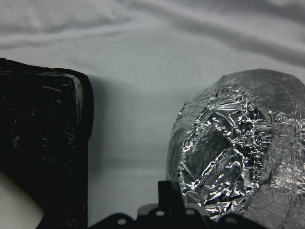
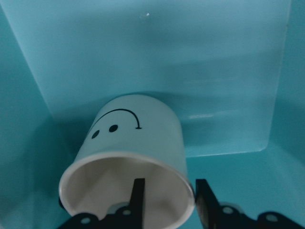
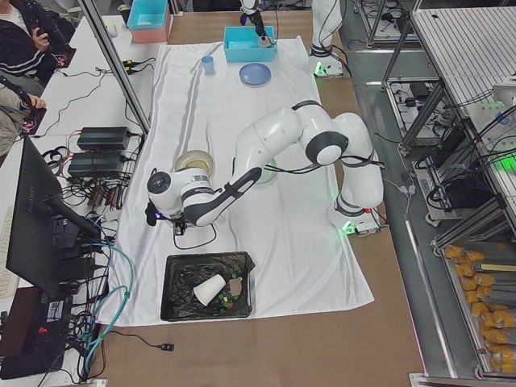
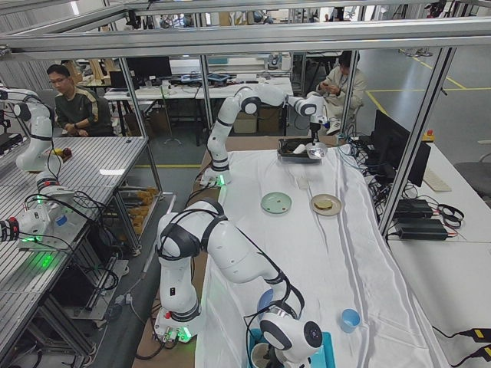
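Observation:
My left gripper (image 3: 161, 216) is at the left of the white cloth, beside the black-lined bin (image 3: 208, 286); in the left wrist view its dark tips (image 1: 169, 193) hold a crumpled silvery foil bowl by the rim. A white cup (image 3: 210, 289) lies in that bin. My right gripper is inside the blue bin (image 2: 214, 62), open, one finger within the mouth of a white cup (image 2: 124, 138) with a smiley, the other at its rim outside.
Plates in tan (image 4: 326, 211), green (image 4: 275, 202) and blue (image 3: 255, 74) lie on the cloth, with a blue cup (image 4: 350, 320) near the blue bin. A monitor (image 3: 36, 226) and cables border the left side.

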